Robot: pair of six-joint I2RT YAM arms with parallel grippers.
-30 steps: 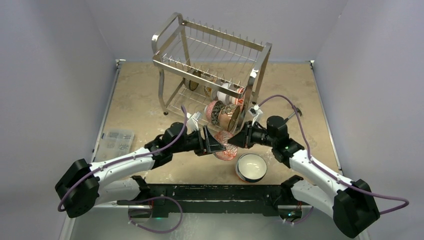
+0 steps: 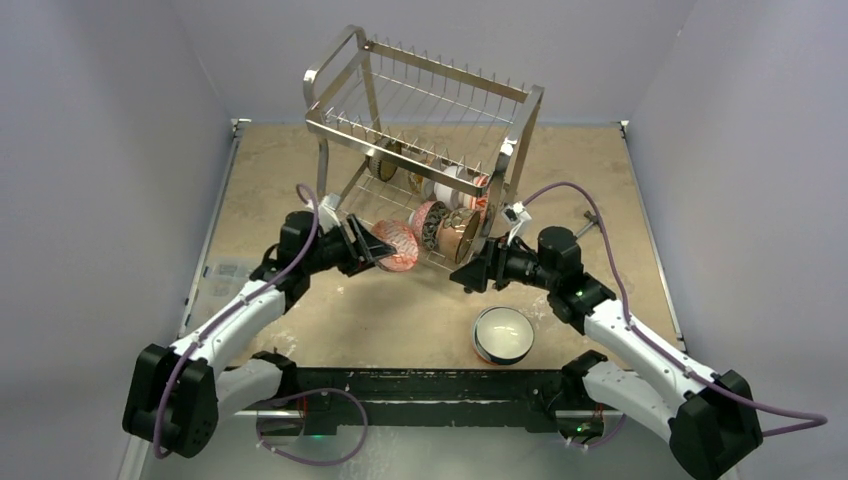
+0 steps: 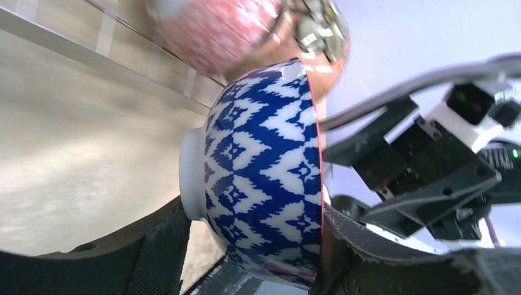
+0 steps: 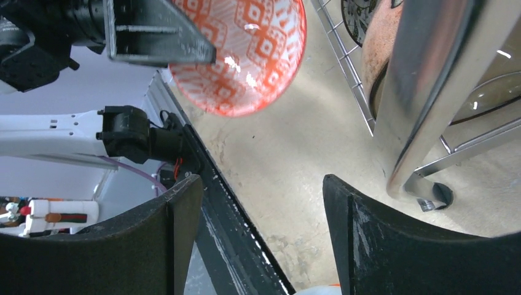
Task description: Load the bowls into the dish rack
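Observation:
A bowl (image 3: pixel 264 166), blue and white outside with a red-patterned inside, is held off the table by my left gripper (image 2: pixel 383 250), its fingers closed on opposite sides of it. The red inside of this bowl (image 4: pixel 246 55) faces my right arm. My right gripper (image 2: pixel 470 278) is open, with nothing between its fingers, just in front of the rack's right leg. The metal dish rack (image 2: pixel 415 150) carries several bowls on its lower level, among them a brown one (image 2: pixel 458 236). Stacked bowls (image 2: pixel 504 334) stand on the table at the front right.
The rack's right leg (image 4: pixel 424 86) stands close by my right gripper. A clear plastic box (image 2: pixel 228 280) lies at the left, partly behind my left arm. Table space in front of the rack is free. The rack's upper level looks empty.
My left gripper has carried the bowl left and toward the rack, away from my right gripper. The right gripper has barely moved and is now clear of the bowl.

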